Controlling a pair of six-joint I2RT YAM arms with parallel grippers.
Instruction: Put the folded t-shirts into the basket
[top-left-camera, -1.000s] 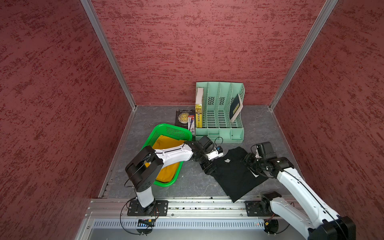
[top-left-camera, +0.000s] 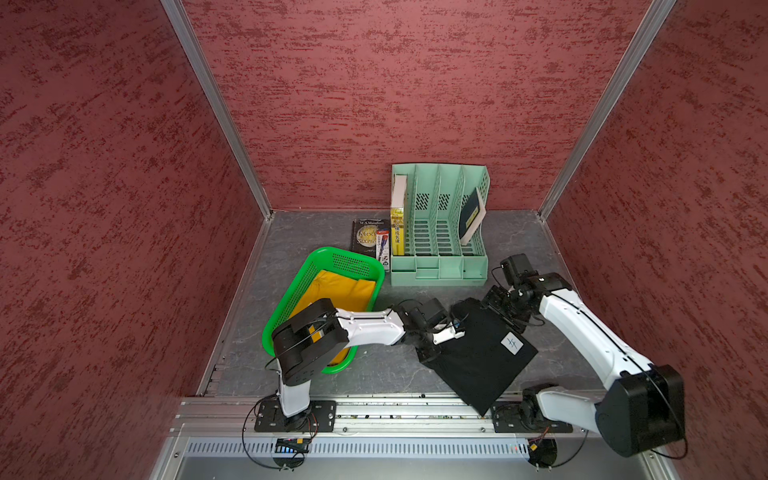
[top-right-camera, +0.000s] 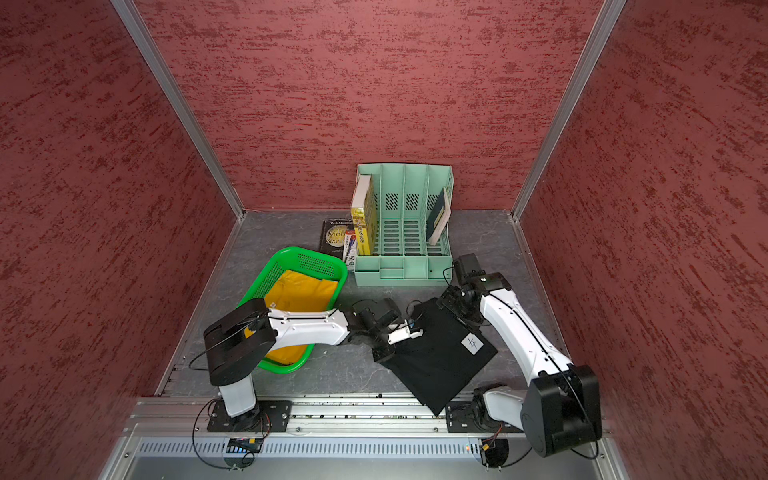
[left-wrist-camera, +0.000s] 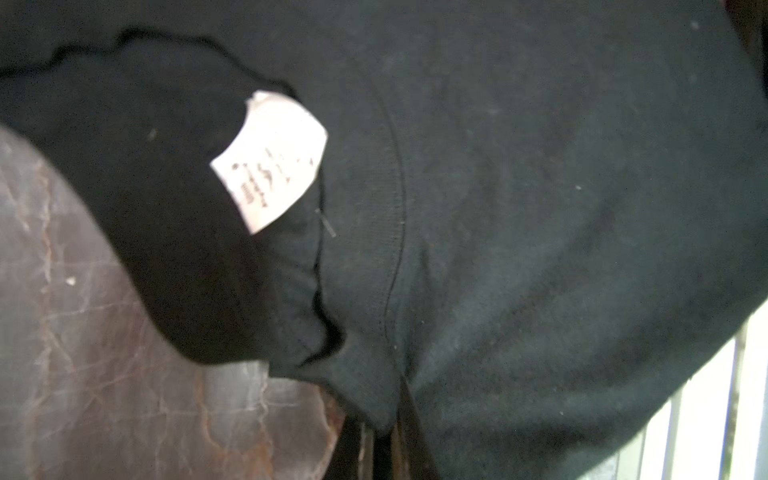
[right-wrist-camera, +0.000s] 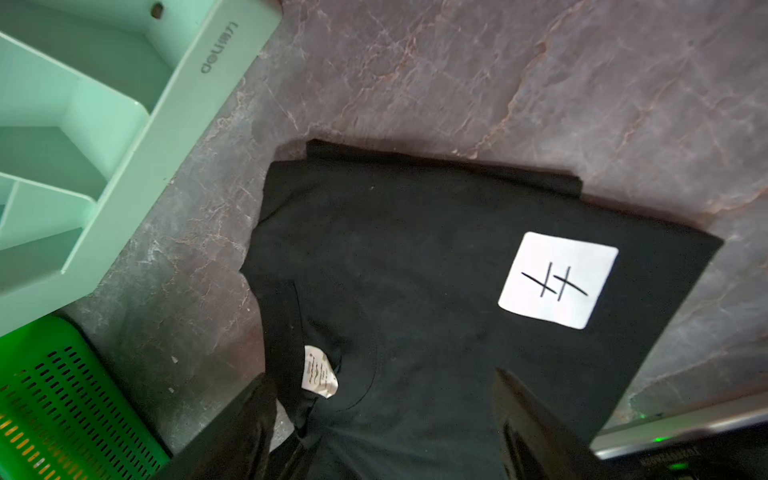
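Note:
A folded black t-shirt (top-left-camera: 478, 356), with a white square label (right-wrist-camera: 559, 280) on top and a small neck tag (left-wrist-camera: 274, 159), lies on the table, its lowest corner over the front rail. My left gripper is shut on its edge close to the collar; creases fan out from the pinch. Above the far right part of the shirt, my right gripper stands open, nothing between its fingers. An orange-yellow folded shirt (top-right-camera: 300, 292) lies inside the green basket (top-right-camera: 337, 270) at the left; the left arm partly covers both.
The mint-green file rack (top-left-camera: 440, 272) with books stands behind the shirt. Between rack and basket lie a dark book (top-left-camera: 365, 232) and a small box (top-left-camera: 383, 249). Bare table (right-wrist-camera: 640, 104) shows right of the rack.
My left gripper has moved right and nearer the front, and is on the shirt's edge. The shirt has shifted slightly frontward. My right arm has moved left and back, uncovering the white label.

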